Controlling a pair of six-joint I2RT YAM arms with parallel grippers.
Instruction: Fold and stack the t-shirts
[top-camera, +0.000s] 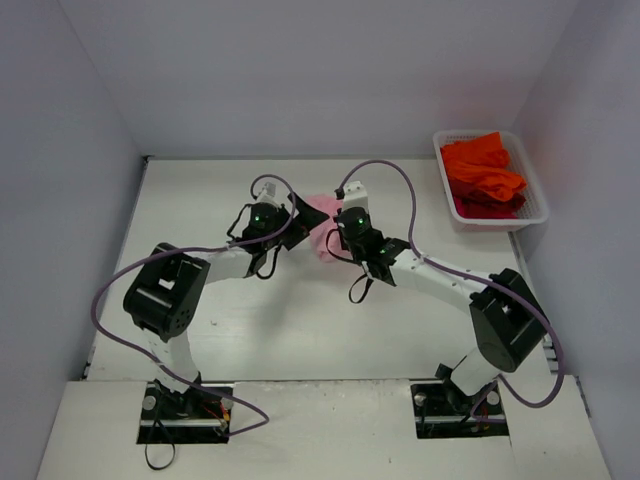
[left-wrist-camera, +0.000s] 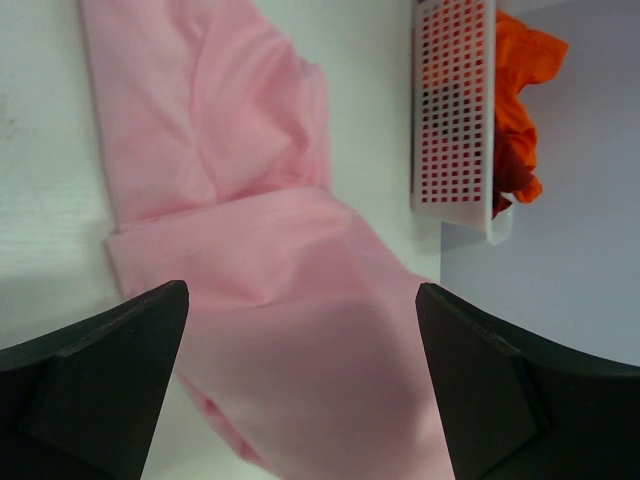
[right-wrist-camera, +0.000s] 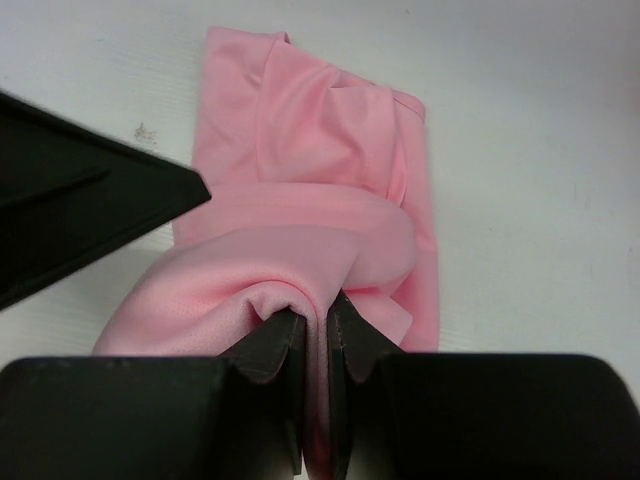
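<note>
A pink t-shirt (top-camera: 322, 207), partly folded over itself, lies at the middle of the table, mostly under the two arms in the top view. My right gripper is shut on a bunched pinch of it, and the cloth rises between the fingers. In the left wrist view the pink cloth (left-wrist-camera: 240, 250) fills the space beyond and between widely parted fingers. That left gripper (top-camera: 312, 224) is open at the shirt's left side. One of its dark fingers (right-wrist-camera: 90, 195) reaches into the right wrist view.
At the back right stands a white basket (top-camera: 534, 190) holding orange and red cloth (top-camera: 485, 170). The white table (top-camera: 200, 190) is bare on the left and in front. Walls border the back and sides.
</note>
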